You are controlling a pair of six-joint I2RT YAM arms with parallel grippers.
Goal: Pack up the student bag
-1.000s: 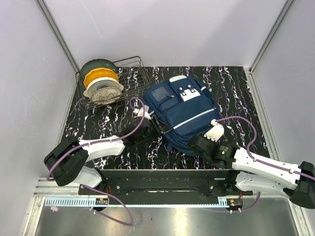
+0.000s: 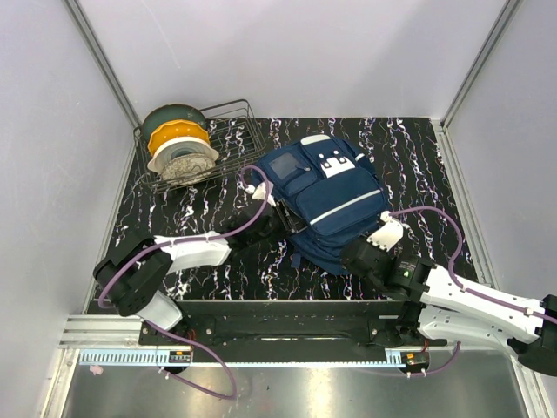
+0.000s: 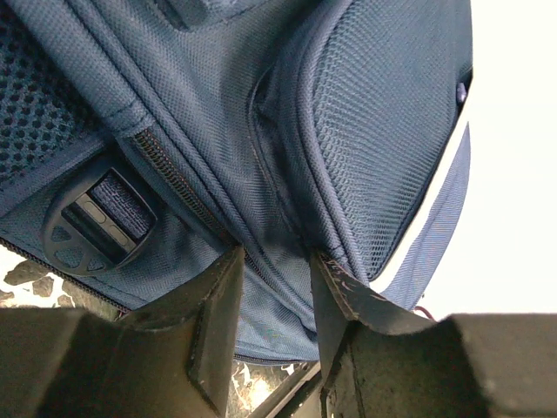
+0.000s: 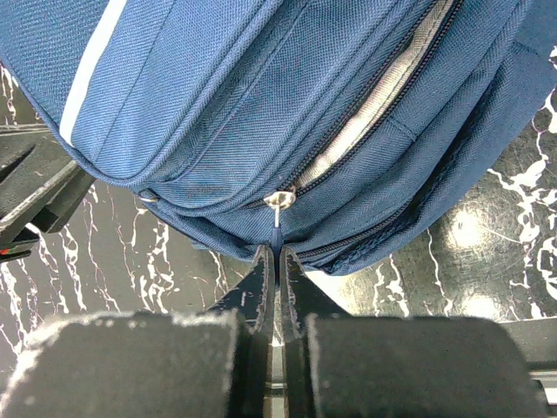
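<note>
A navy backpack [image 2: 335,196] with a white stripe lies flat on the black marbled surface. My left gripper [image 2: 287,222] is open at the bag's lower left side, its fingertips against the fabric beside a zipper [image 3: 174,174] in the left wrist view. My right gripper is shut at the bag's front edge, its fingertips on a thin blue pull tab below a metal zipper slider [image 4: 280,200]. In the right wrist view the zipper is parted above the slider, showing a pale lining [image 4: 365,117].
A wire rack [image 2: 237,148] with several plates and bowls stands at the back left. Walls close in the sides and back. Bare surface lies left of the bag and at its right.
Both arms have shifted slightly, the left gripper toward the right along the bag and the right arm a little toward the front right. The backpack looks almost unchanged.
</note>
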